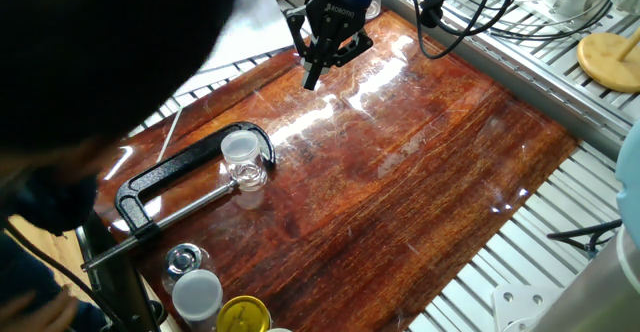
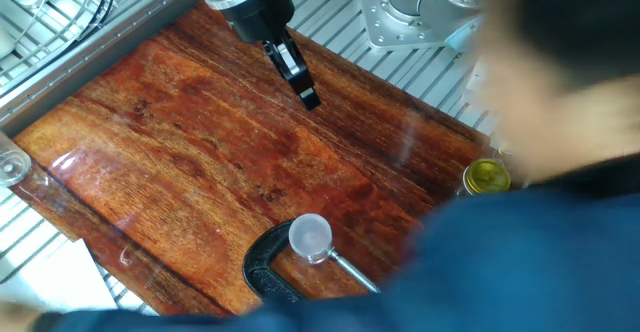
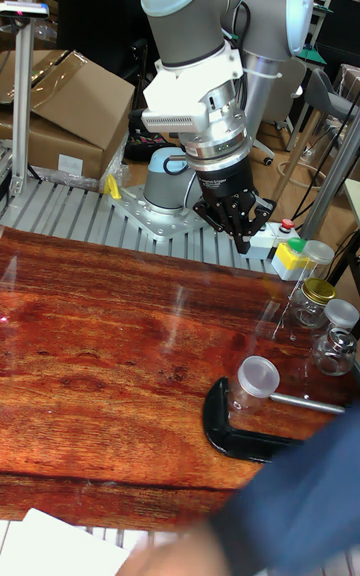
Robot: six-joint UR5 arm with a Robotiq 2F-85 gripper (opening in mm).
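Observation:
High over the far side of the wooden board [image 1: 430, 182], my gripper [image 1: 312, 78] points down with its fingers together and nothing visible between them. The same gripper [image 2: 309, 100] shows in the second exterior view, and in the third view the gripper [image 3: 243, 245] hangs beyond the board's far edge. A small clear jar with a whitish lid [image 1: 241, 148] stands upright within the opening of a black C-clamp [image 1: 190, 162], by the end of its screw. This lidded jar [image 3: 258, 375] is well apart from the gripper.
Several jars stand at the board's corner, among them a gold-lidded jar [image 1: 244, 316] and a white-lidded jar [image 1: 198, 295]. A person [image 2: 540, 222] leans over the clamp side, covering part of the views. The board's middle is clear. Cables [image 1: 470, 22] hang near the arm.

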